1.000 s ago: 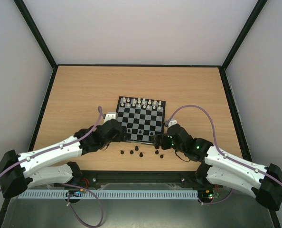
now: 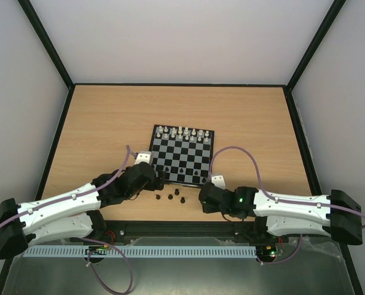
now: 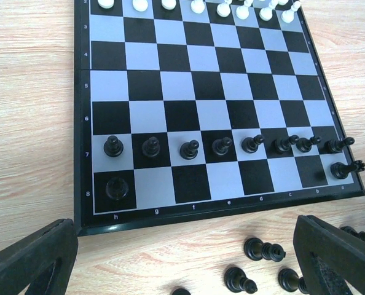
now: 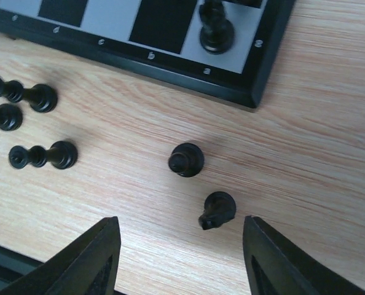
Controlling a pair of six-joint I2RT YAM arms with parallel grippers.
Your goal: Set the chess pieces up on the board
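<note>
The chessboard (image 2: 182, 153) has white pieces (image 3: 198, 6) on its far rows. Black pawns (image 3: 189, 149) line row 7, and dark pieces stand in two row-8 corners, h8 (image 3: 117, 188) and a8 (image 3: 347, 169). Several loose black pieces (image 3: 255, 249) are on the table before the near edge. My left gripper is open above that edge, empty. Off the board's a-side corner, my right gripper has its fingers apart with nothing held. Ahead of it are two loose black pieces, one nearer the board (image 4: 186, 160) and one nearer the right finger (image 4: 219, 210).
More loose black pieces (image 4: 44, 155) stand left of the right gripper, close to the board's near edge. A dark table edge (image 4: 10, 258) runs along the front. Bare wood (image 2: 250, 135) lies right of the board.
My right gripper has moved toward the front edge and now covers the two loose pieces there in the top view. The left gripper has shifted slightly toward the front.
</note>
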